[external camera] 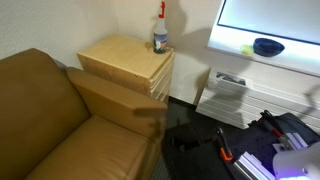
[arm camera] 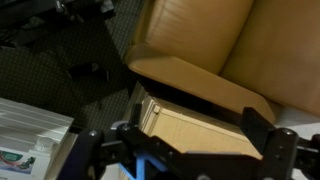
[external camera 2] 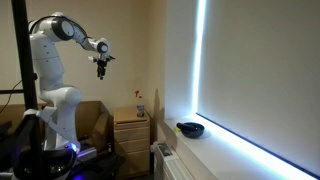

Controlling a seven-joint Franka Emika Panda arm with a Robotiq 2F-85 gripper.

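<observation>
My gripper stands open in the wrist view, its dark fingers wide apart and nothing seen between them. In exterior view 2 the gripper (external camera 2: 101, 72) hangs high in front of the wall, well above the wooden cabinet (external camera 2: 130, 136). It is out of sight in exterior view 1. A spray bottle (external camera: 160, 36) with a red top stands upright on the cabinet (external camera: 125, 57). On the windowsill (external camera: 225, 37) sits a dark bowl (external camera: 268, 47), with a small yellow-green item (external camera: 247, 49) beside it.
A brown sofa (external camera: 90, 125) adjoins the cabinet. Under the sill is a white radiator (external camera: 235, 100). Dark objects (external camera: 185, 137) lie on the dark floor, and the robot's base (external camera: 295, 160) is at lower right. Air above the cabinet is clear.
</observation>
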